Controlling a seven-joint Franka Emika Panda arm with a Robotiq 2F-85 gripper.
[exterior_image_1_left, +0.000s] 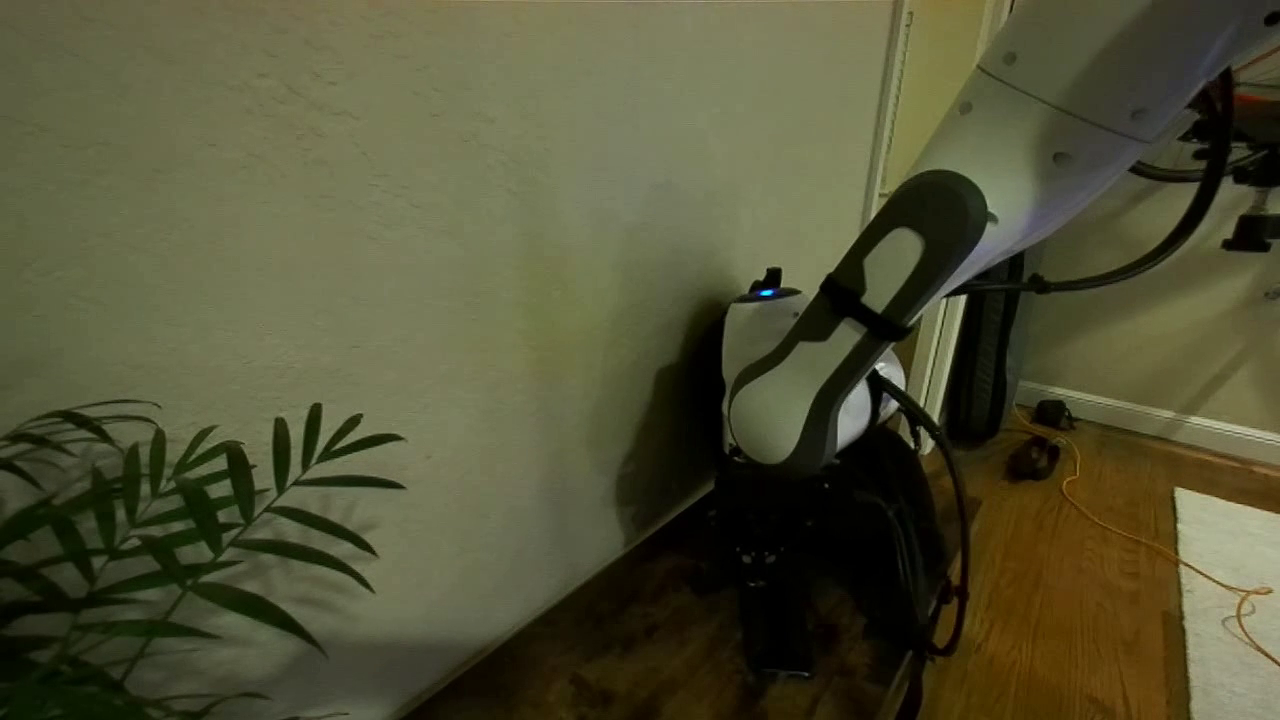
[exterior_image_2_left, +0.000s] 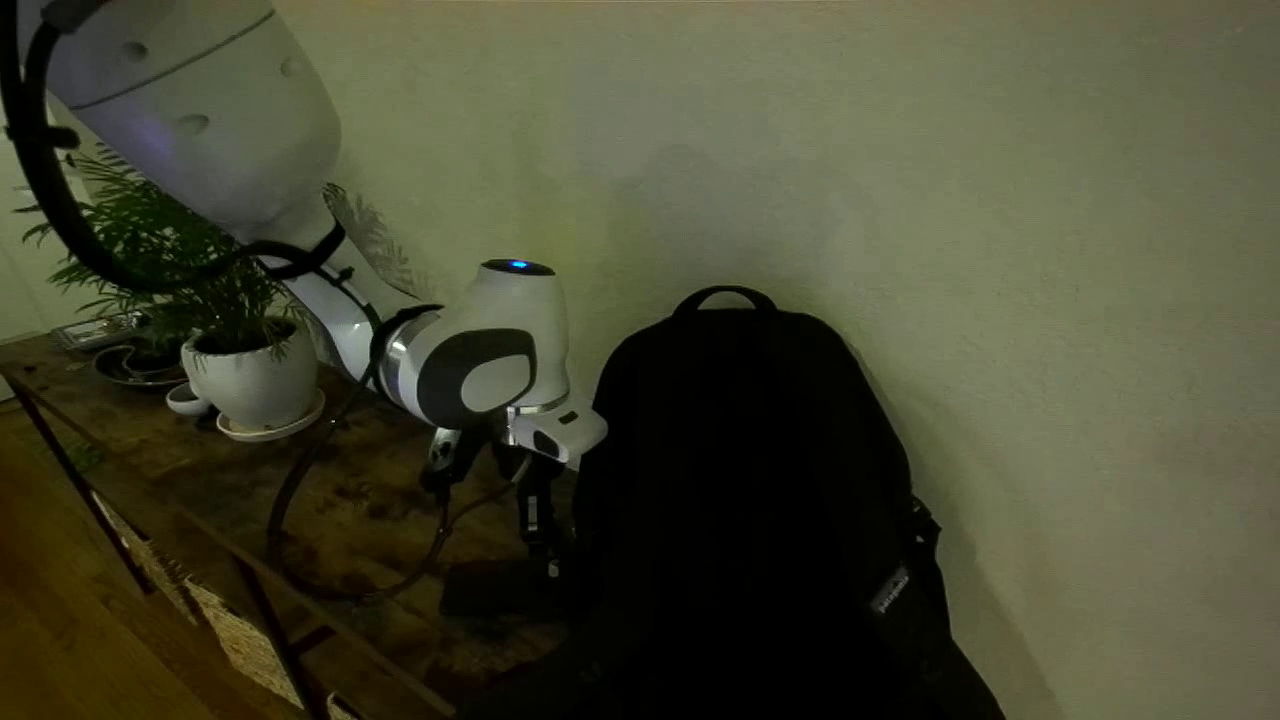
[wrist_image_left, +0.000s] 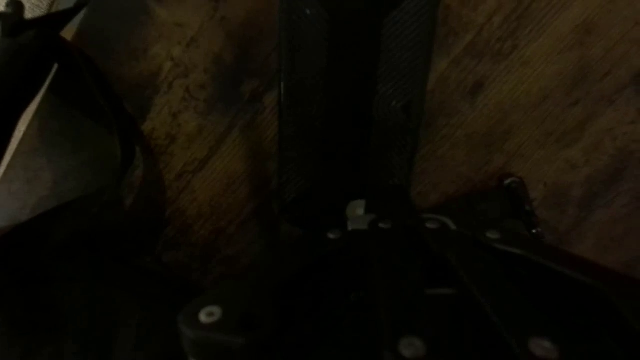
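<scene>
My gripper (exterior_image_2_left: 551, 568) points down at the table, close to the black backpack's left side. Its fingers look shut in the wrist view, and nothing shows between them, though that part is very dark. A long black object (wrist_image_left: 348, 102) with finely ridged sides lies on the wood just beyond the fingertips. In exterior view 2 the same dark object (exterior_image_2_left: 492, 588) appears low and flat beneath the gripper; whether the fingertips touch it I cannot tell. The black backpack (exterior_image_2_left: 744, 480) stands upright against the wall, its handle on top.
A brown wooden table (exterior_image_2_left: 348, 516) carries all this, with the wall close behind. A white plant pot (exterior_image_2_left: 258, 378) on a saucer stands at the far left. The arm's cable (exterior_image_2_left: 282, 540) loops down over the table. Bare wood lies between pot and gripper.
</scene>
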